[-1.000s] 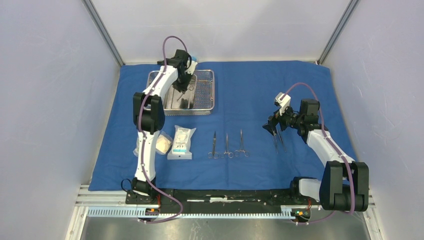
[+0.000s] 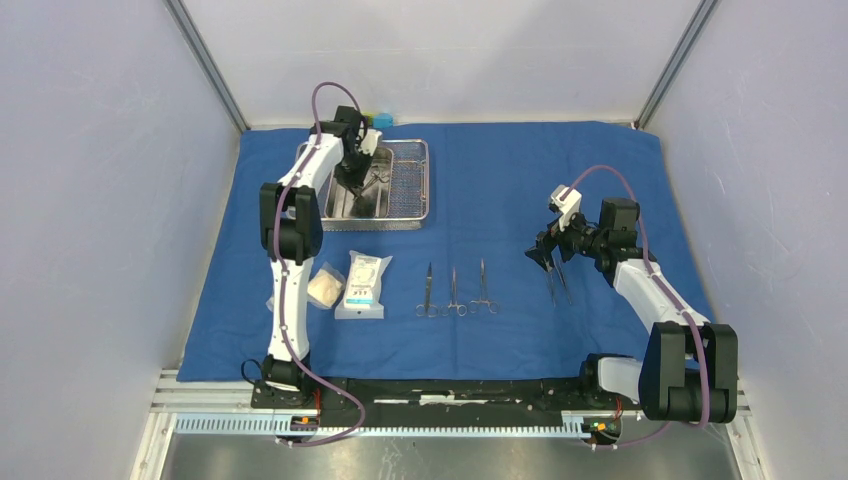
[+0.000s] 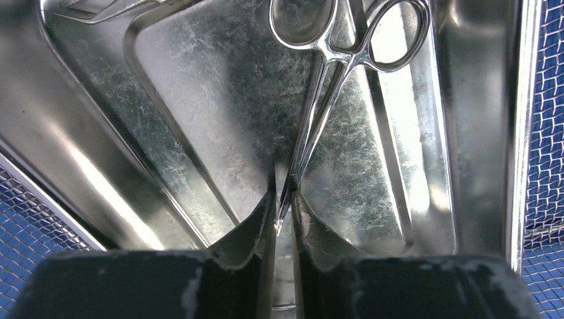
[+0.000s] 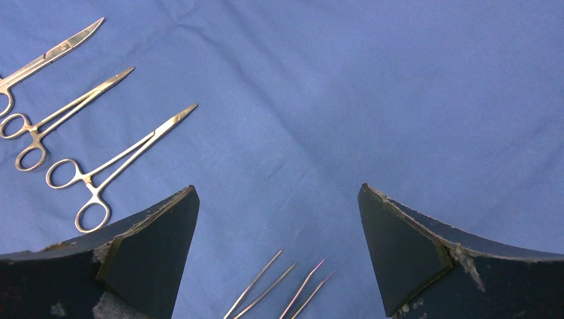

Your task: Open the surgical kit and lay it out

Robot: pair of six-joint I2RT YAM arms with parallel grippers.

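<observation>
A steel inner tray [image 3: 219,100] sits in the mesh basket [image 2: 410,216] at the back left. In the left wrist view, long ringed forceps [image 3: 312,106] lie in it, their tips between the close-set fingertips of my left gripper, which is part open; whether it grips them is unclear. Another slender instrument [image 3: 93,16] lies at the tray's upper corner. My right gripper stands open over the cloth, above two tweezers [image 4: 259,279]. Scissors [image 4: 53,56] and two ringed clamps [image 4: 106,86] lie in a row on the cloth.
A white packet [image 2: 362,285] and a smaller pouch [image 2: 325,288] lie at the front left, by the left arm. The blue cloth [image 2: 500,170] is clear between basket and right arm. Pale walls border both sides and the back.
My left gripper has moved left within the basket and slightly toward the front, down to the forceps' tips. The right arm is unchanged.
</observation>
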